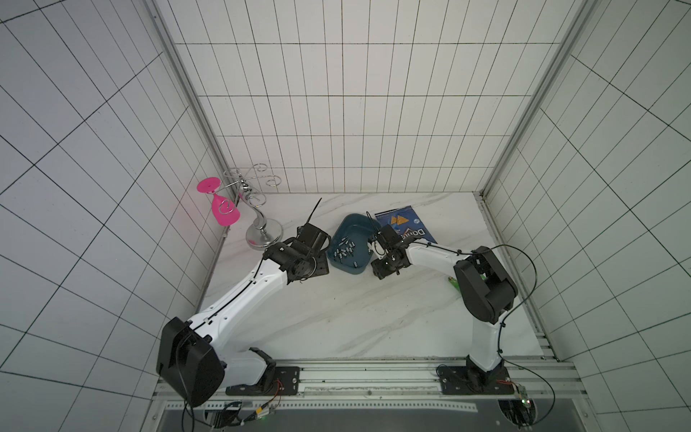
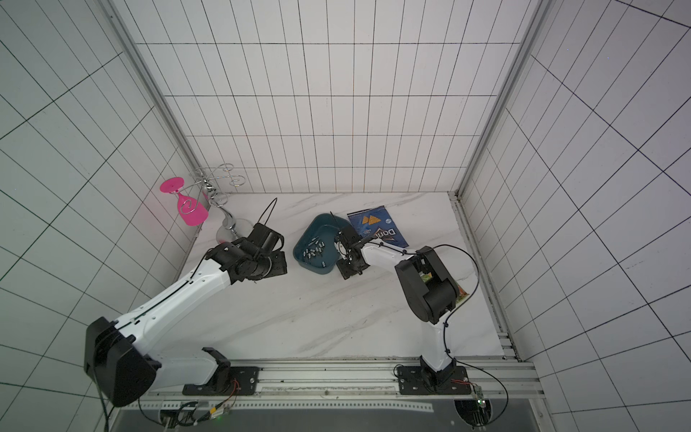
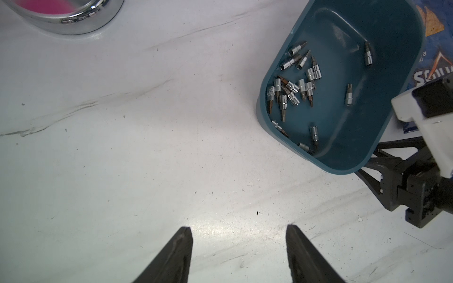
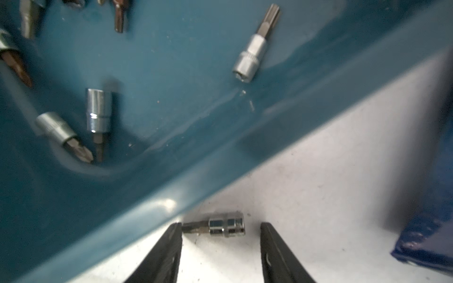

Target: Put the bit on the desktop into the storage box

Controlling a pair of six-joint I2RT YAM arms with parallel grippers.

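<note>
One silver bit lies on the white desktop just outside the rim of the teal storage box. It shows between the fingertips of my right gripper, which is open, one finger close to each of its ends. Several bits rest inside the storage box, mostly crowded at its left side. My left gripper is part open over bare desktop to the left of the box, with nothing between its fingers. In the top left view the right gripper's tips are hidden beside the box.
A blue snack bag lies behind the right arm, close to the box. At the back left stands a metal rack with a pink goblet hanging on it. The front middle of the desktop is clear.
</note>
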